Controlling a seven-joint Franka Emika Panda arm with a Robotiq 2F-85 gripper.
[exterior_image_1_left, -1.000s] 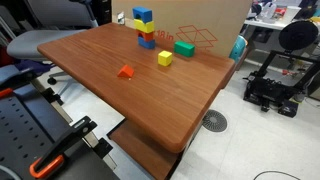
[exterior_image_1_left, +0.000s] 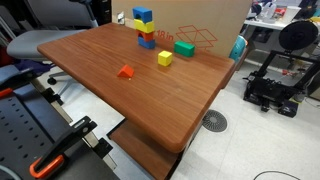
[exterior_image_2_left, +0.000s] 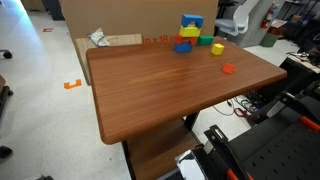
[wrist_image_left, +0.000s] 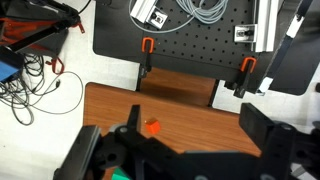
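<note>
On the brown table (exterior_image_1_left: 180, 95) stands a small stack with a blue block (exterior_image_1_left: 142, 15) on top, a yellow block (exterior_image_1_left: 144, 26) below it, then red and blue lower down. To its right lie a green block (exterior_image_1_left: 184, 48) and a loose yellow block (exterior_image_1_left: 165, 58). A red block (exterior_image_1_left: 126, 71) rests nearer the front edge. My gripper is open in the wrist view, its dark fingers wide apart with nothing between them. Below in that view the red block (wrist_image_left: 152, 127) shows on the table, with a bit of green (wrist_image_left: 120, 174) at the bottom edge.
A pale upright board (exterior_image_2_left: 150, 18) runs behind the table. The table's near-left half in exterior view 2 is bare. A black perforated base (wrist_image_left: 210, 45) with cables and orange-black clamps (wrist_image_left: 148, 46) borders the table. Floor opens beyond the table's end.
</note>
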